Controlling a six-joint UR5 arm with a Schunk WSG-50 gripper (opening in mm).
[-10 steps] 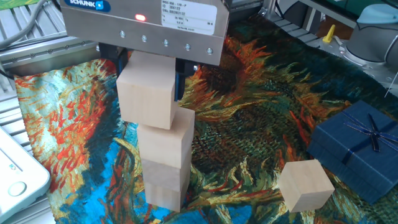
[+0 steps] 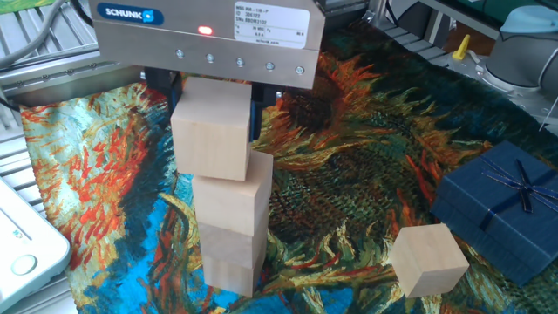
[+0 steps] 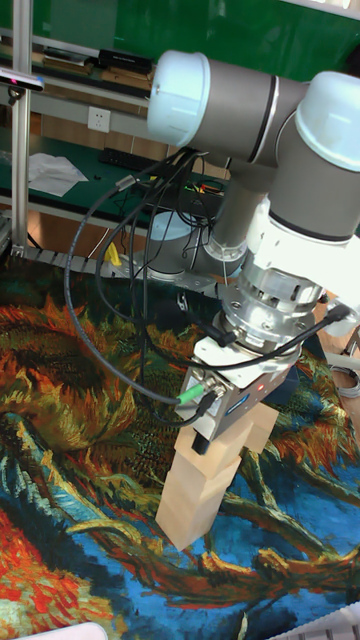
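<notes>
A pale wooden block (image 2: 210, 144) sits between the dark fingers (image 2: 255, 118) of my gripper (image 2: 212, 96), which is shut on it. Directly under it rises a stack of similar wooden blocks (image 2: 224, 209), standing upright on the cloth. The held block overhangs the stack's top a little to the left in exterior view 2; whether the two touch cannot be told. From the side, exterior view 3 has the stack (image 3: 195, 499) below the gripper, whose body hides part of the held block (image 3: 256, 429). Another wooden block (image 2: 429, 261) lies alone to the right.
A dark blue gift box (image 2: 501, 209) with a ribbon stands at the right. Patterned cloth (image 2: 349, 201) covers the table, with clear room between the stack and the lone block. A white device (image 2: 26, 244) is at the left edge. Cables (image 3: 75, 309) loop beside the arm.
Compared with about a second ago, my gripper and the block in it have shifted slightly right and a touch down in exterior view 2, nearer to alignment with the stack. The other blocks have not moved.
</notes>
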